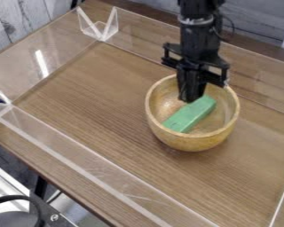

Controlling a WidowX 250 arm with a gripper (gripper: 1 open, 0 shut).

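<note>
My black gripper (191,89) reaches down from the top to the back part of a round, pale wooden bowl (166,135), its tips low over the bowl's interior. A green oblong block (190,119) lies diagonally inside the bowl. The gripper looks shut, with nothing visible between its fingers; whether the tips touch anything cannot be told from this view.
A clear plastic container (98,24) stands at the back left of the wooden table (67,106). A black curved object (14,213) is at the bottom left edge. The table is clear left and right of the bowl.
</note>
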